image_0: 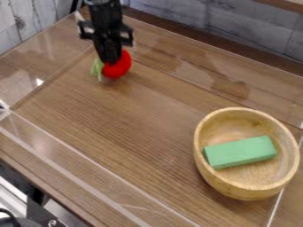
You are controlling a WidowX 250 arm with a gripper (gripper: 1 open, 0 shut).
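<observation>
My gripper (112, 49) is at the top centre of the view, pointing down at a red round object (117, 66). A small green leafy object (98, 71) lies against the red one's left side. The gripper overlaps the top of the red object; whether its fingers are open or shut on it cannot be told.
A wooden bowl (243, 184) with a green block (239, 152) in it stands at the lower right. The wooden table (130, 151) is otherwise clear through the middle and left. A dark area lies beyond its left edge.
</observation>
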